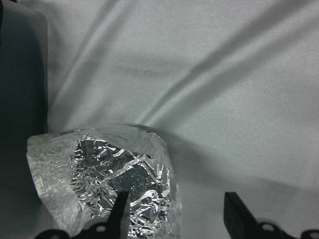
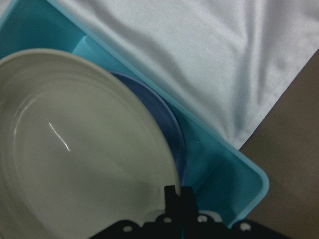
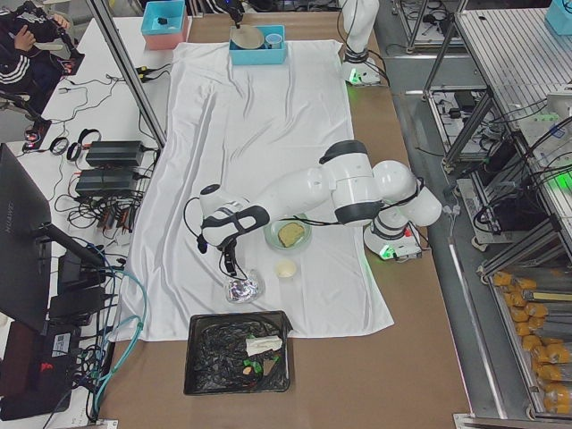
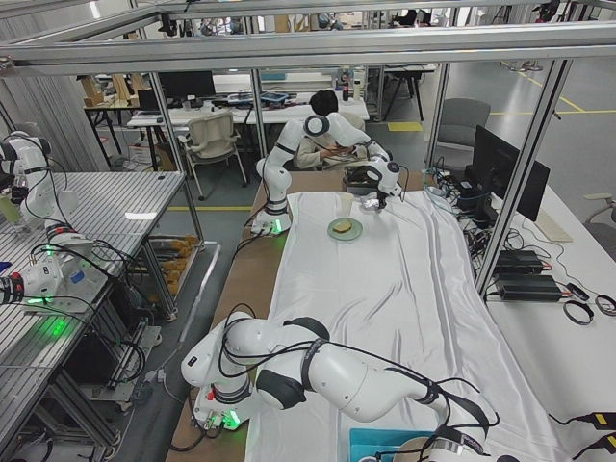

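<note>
In the left wrist view a crumpled foil packet (image 1: 122, 174) lies on the white cloth, with my open left gripper just over it, nothing held. In the right wrist view my right gripper is shut on the rim of a cream plate (image 2: 75, 134), which is over a blue container (image 2: 229, 174) holding a blue round dish (image 2: 164, 124). A green plate (image 3: 299, 237) with a yellowish food piece (image 3: 289, 233) sits under the left arm, near a small pale round item (image 3: 285, 268).
A black-lined tray (image 3: 219, 366) with scraps and a white item (image 3: 263, 343) lies beyond the cloth's end, beside the foil. The middle of the cloth (image 3: 250, 112) is clear. Monitors and cables crowd the adjacent side table.
</note>
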